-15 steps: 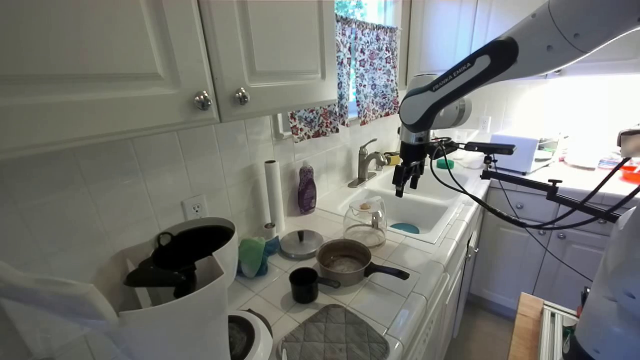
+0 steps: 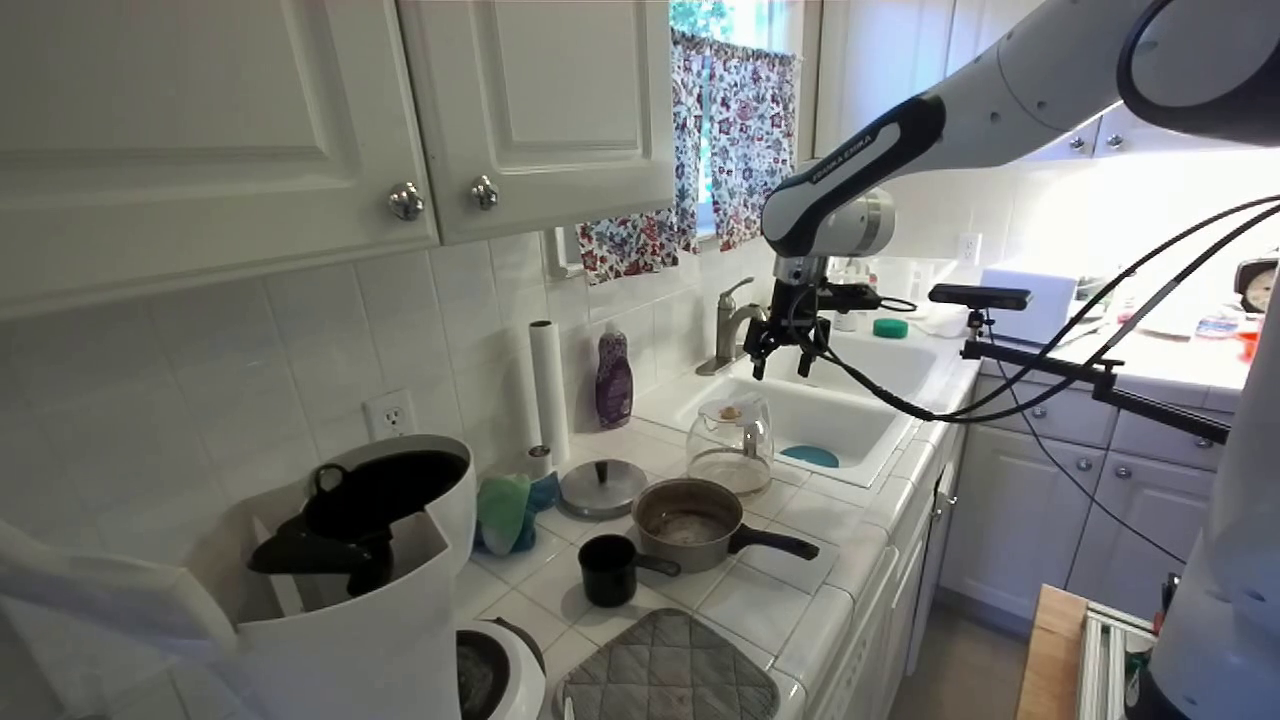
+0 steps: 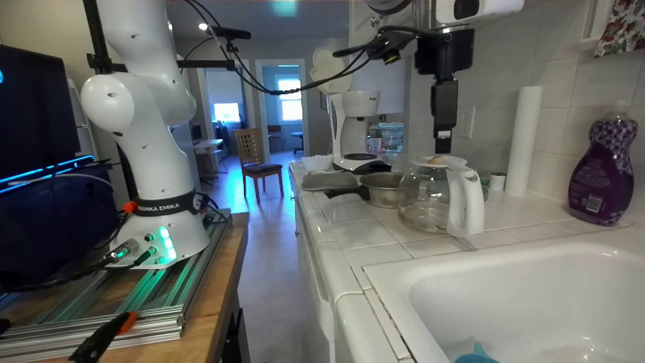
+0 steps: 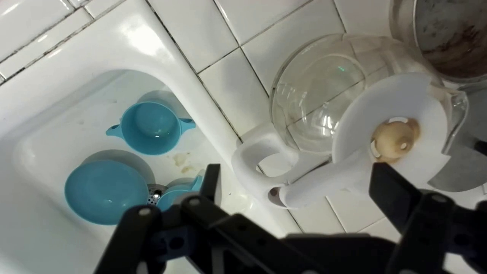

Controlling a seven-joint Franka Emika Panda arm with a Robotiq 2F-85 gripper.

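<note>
My gripper (image 2: 782, 370) is open above the counter beside the sink, its black fingers pointing down. In the wrist view nothing is held between the fingertips, which stand wide apart. A glass coffee carafe (image 4: 315, 96) with a white lid and a white handle (image 4: 269, 155) stands upright on the tiles. Its handle shows lower down between my fingers, apart from them. The carafe (image 3: 423, 196) also shows in exterior view 2, with the gripper (image 3: 443, 145) over its lid.
The white sink (image 3: 514, 266) borders the carafe and holds several blue dishes, among them a bowl (image 4: 107, 191). A saucepan (image 2: 690, 522), a metal lid (image 2: 603, 488) and a small black pot (image 2: 608, 570) stand nearby. Purple soap (image 2: 614, 380) and a paper roll (image 2: 549, 390) line the wall.
In exterior view 1 the arm and gripper have moved left, from over the sink toward the carafe. The carafe and the other counter items have not moved.
</note>
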